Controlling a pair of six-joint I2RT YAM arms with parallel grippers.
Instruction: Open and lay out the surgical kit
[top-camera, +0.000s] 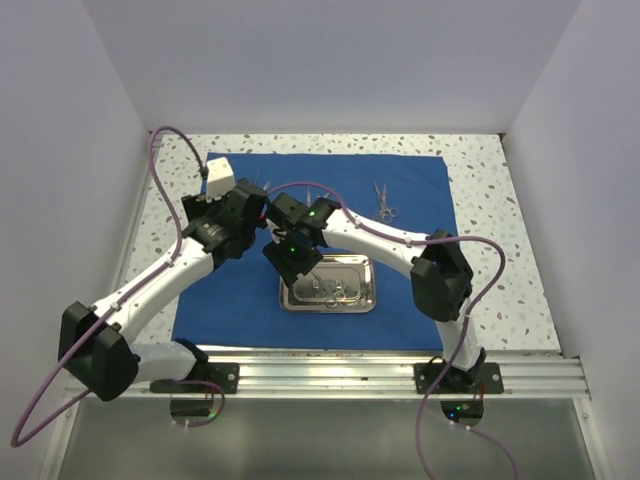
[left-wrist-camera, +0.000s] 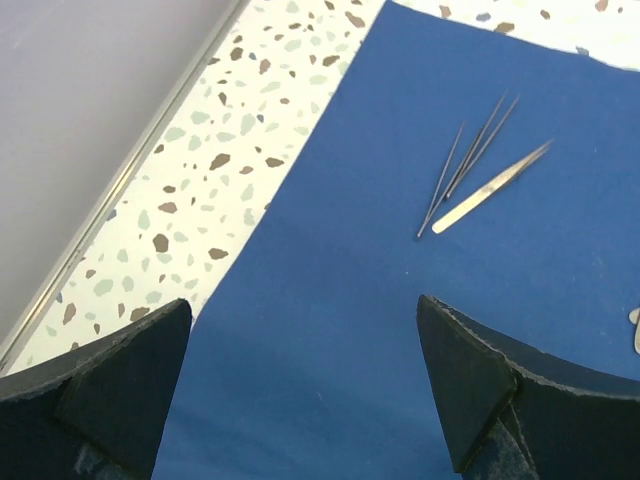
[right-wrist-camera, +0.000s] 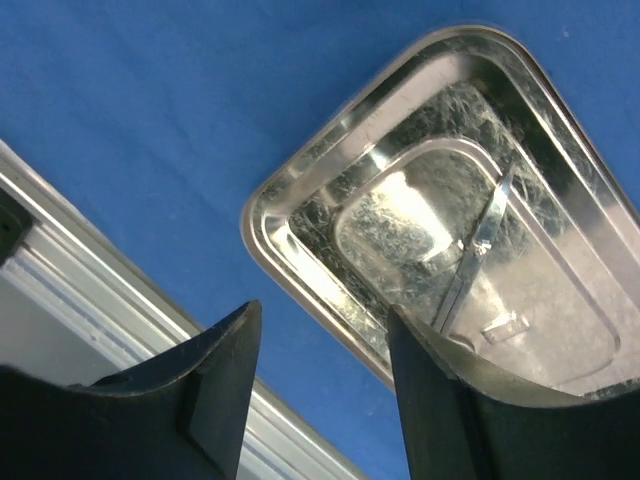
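The metal tray (top-camera: 354, 302) sits on the blue cloth (top-camera: 400, 320); in the right wrist view scissors (right-wrist-camera: 475, 255) lie inside it. My right gripper (top-camera: 295, 262) hangs over the tray's left part, fingers apart, nothing visible between them. My left gripper (top-camera: 205, 195) is open over the cloth's left side. In the left wrist view, several thin instruments (left-wrist-camera: 460, 170) and a flat tweezer-like piece (left-wrist-camera: 485, 195) lie on the cloth ahead of it. Another pair of scissors (top-camera: 385, 210) lies on the cloth at back right.
The speckled tabletop (top-camera: 510, 280) borders the cloth, with walls at the sides and back and a metal rail (top-camera: 320, 365) along the front. The cloth's front right and front left are clear.
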